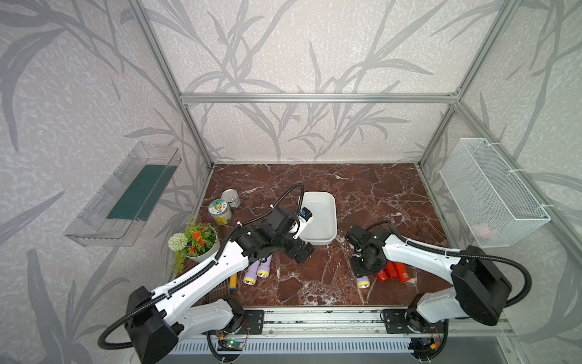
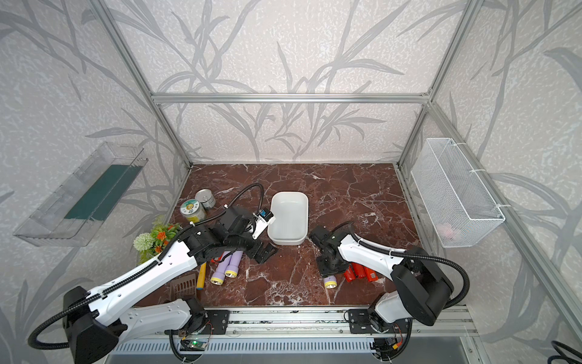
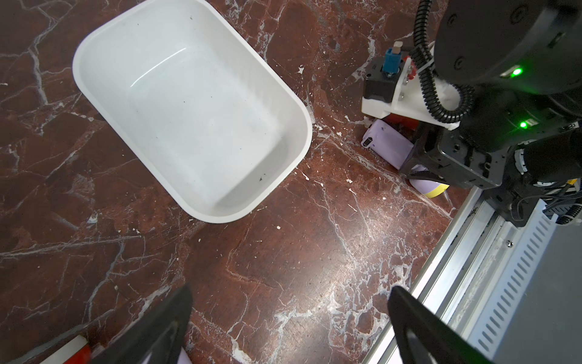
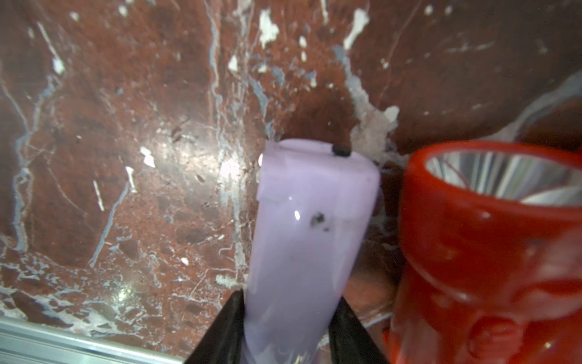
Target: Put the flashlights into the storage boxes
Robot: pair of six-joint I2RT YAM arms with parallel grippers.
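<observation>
My right gripper has its fingers at both sides of a purple flashlight [image 4: 309, 224]. They sit close against its body, but whether they grip it is unclear. Its yellow-rimmed head [image 1: 363, 284] shows below the gripper in the top left view. Red flashlights [image 4: 485, 254] lie just to its right. My left gripper hangs open and empty over the table, near the white bin [image 3: 200, 115], which is empty. Two more purple flashlights [image 1: 251, 273] lie partly under the left arm.
A clear wall basket [image 1: 97, 237] hangs on the left, a white mesh basket [image 1: 515, 212] on the right. Cans [image 1: 219, 211], a potted plant [image 1: 200, 241] and a yellow-handled tool [image 1: 232, 281] crowd the left side. The back of the table is free.
</observation>
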